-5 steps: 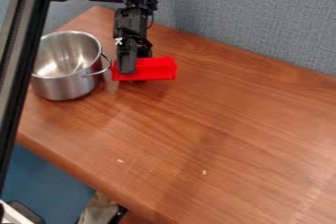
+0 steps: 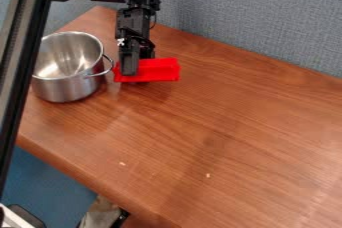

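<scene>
A red rectangular object (image 2: 156, 70) lies on the wooden table at the back left, just right of a steel pot (image 2: 64, 80). My black gripper (image 2: 130, 66) is down over the red object's left end, pointing downward. Whether its fingers are closed on the object cannot be made out at this size. The pot's handle is beside the gripper.
The wooden table (image 2: 234, 142) is clear across the middle and right, apart from small white specks. A grey padded wall (image 2: 261, 22) runs along the back. A dark arm bar crosses the left edge of the view, and blue floor shows at lower left.
</scene>
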